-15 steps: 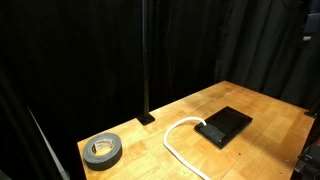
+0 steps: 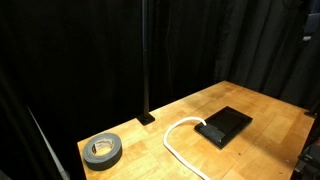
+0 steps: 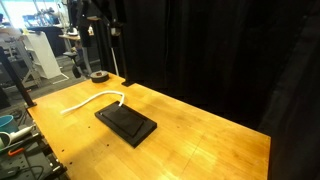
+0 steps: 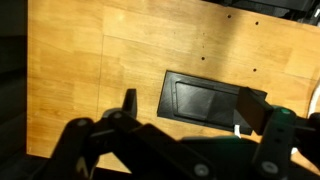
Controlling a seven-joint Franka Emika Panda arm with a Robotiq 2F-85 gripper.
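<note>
A flat black rectangular tray [image 2: 226, 125] with a raised rim lies on the wooden table [image 3: 200, 130]. A white cord or strip [image 2: 172, 140] curves over the wood, and one end of it rests at the tray's edge. In the wrist view my gripper stands open above the tray [image 4: 190, 82], its two dark fingers [image 4: 130, 102] wide apart with nothing seen between them. The right finger covers part of the tray's right end. Only a little of the white strip [image 4: 314, 101] shows at the right edge there.
A roll of dark tape [image 2: 102, 151] lies at the table's left corner in exterior view 1. A thin black post [image 2: 146, 60] stands on a small base at the back edge, before black curtains. Much of the tabletop is bare.
</note>
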